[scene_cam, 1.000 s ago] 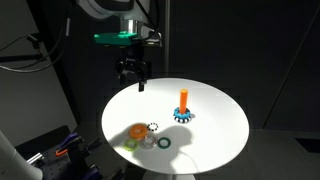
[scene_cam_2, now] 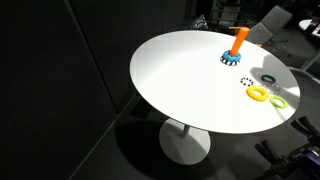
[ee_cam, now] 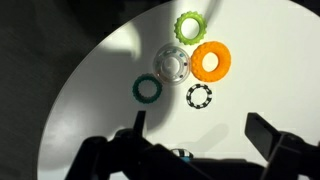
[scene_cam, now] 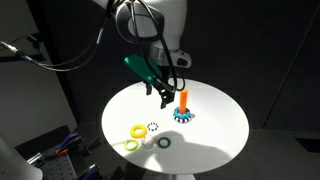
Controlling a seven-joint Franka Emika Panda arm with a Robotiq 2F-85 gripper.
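Note:
An orange post (scene_cam: 183,101) stands upright on the white round table, with a blue ring and a black-and-white ring (scene_cam: 182,115) around its foot. My gripper (scene_cam: 157,95) is open above the table, to the left of the post in exterior view 1, with nothing between its fingers. Loose rings lie flat: yellow-orange (ee_cam: 210,61), green (ee_cam: 190,28), clear (ee_cam: 172,64), dark teal (ee_cam: 147,88) and black-and-white (ee_cam: 199,95). In the wrist view the post's patterned base (ee_cam: 182,153) peeks out at the bottom between the fingers; the post itself is mostly hidden.
The white table (scene_cam_2: 175,75) has wide bare space away from the rings and post. Its curved edge drops to a dark floor. Part of a chair (scene_cam_2: 266,33) shows behind the table in exterior view 2.
In exterior view 1 the arm has swung right and my gripper has come nearer the post and somewhat lower. Rings and post lie where they were.

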